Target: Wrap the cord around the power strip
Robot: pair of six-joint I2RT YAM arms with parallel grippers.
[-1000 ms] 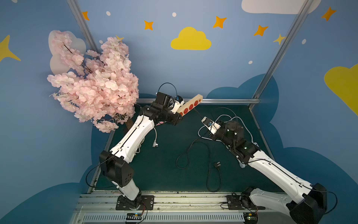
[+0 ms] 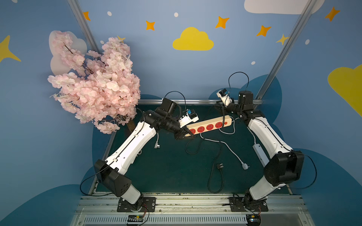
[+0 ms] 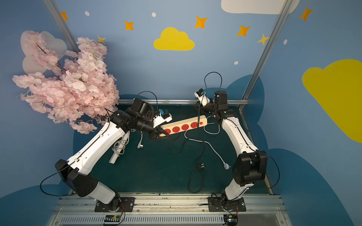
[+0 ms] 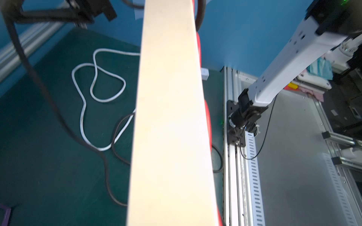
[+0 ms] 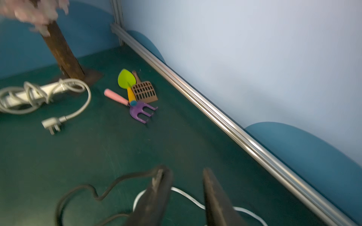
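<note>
The cream power strip (image 2: 205, 126) with red sockets is held up at a slant, and my left gripper (image 2: 186, 134) is shut on its left end. Its pale side (image 4: 171, 113) fills the middle of the left wrist view, hiding the fingers. A black cord (image 2: 220, 148) crosses the strip's right part and trails onto the table, ending in a plug (image 2: 219, 165). Above and behind the strip's right end, my right gripper has its fingers apart. The cord touches or passes behind the left fingertip in the right wrist view; which one cannot be told.
A grey-white cable with a plug (image 2: 245, 166) lies below the strip. Another white strip (image 2: 261, 155) is beside the right arm. A coiled white strip (image 5: 35, 94), toy garden tools (image 5: 137, 94) and a blossom tree (image 5: 62, 49) stand left. The front-left table is clear.
The strip came down from the back and turned flatter, now rising slightly rightward. My right gripper went from in front of the strip to behind its right end, and the cord now crosses the strip.
</note>
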